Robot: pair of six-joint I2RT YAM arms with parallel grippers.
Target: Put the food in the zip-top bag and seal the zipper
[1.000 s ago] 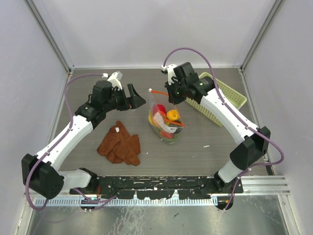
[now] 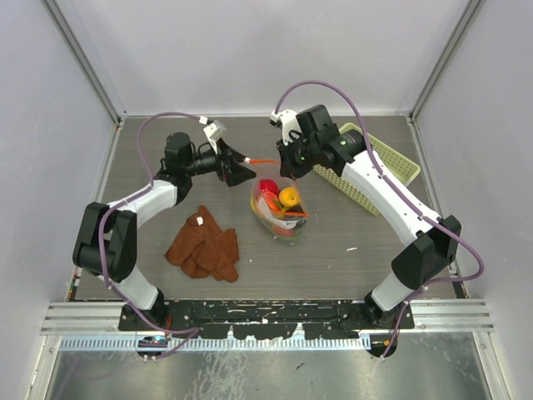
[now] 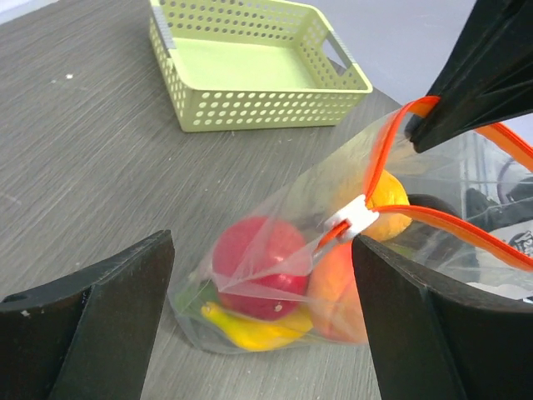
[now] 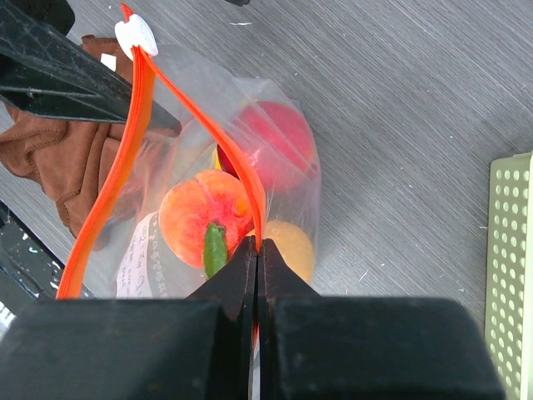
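A clear zip bag (image 2: 279, 221) with an orange zipper and white slider (image 3: 358, 215) holds red, orange and yellow food and a green piece (image 4: 215, 250). My right gripper (image 2: 287, 167) is shut on the bag's zipper edge, as the right wrist view shows. My left gripper (image 2: 241, 167) stands open at the slider end; in the left wrist view the slider sits just beyond the tip of its right finger.
A pale green perforated basket (image 2: 379, 167) stands at the back right. A brown cloth (image 2: 204, 246) lies left of the bag. The grey table (image 2: 158, 283) is bare around them.
My left arm has reached forward and right to the bag's slider end. The bag has shifted slightly left, while the right arm moved only slightly.
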